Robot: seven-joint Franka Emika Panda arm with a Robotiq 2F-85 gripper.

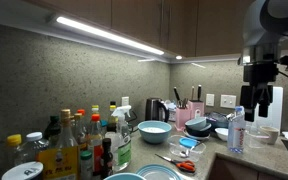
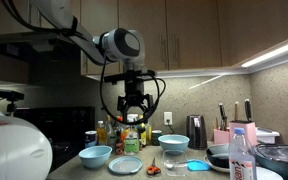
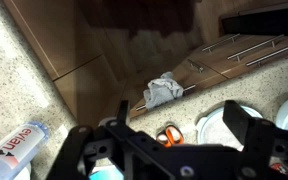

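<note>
My gripper hangs above the counter, near the water bottle in the first exterior view. Its fingers stand wide apart in the wrist view, and nothing shows between them. Orange-handled scissors lie on the counter, just beyond the gripper in that view. A crumpled pale cloth or paper shows by the counter's edge; what it rests on is unclear. The second exterior view has a blue bowl, a smaller light-blue bowl and a pale plate.
Several bottles crowd the counter's left side. A black kettle and a pink utensil holder stand at the back. A clear container sits near the scissors. Cabinets hang overhead. Drawers lie below the counter edge.
</note>
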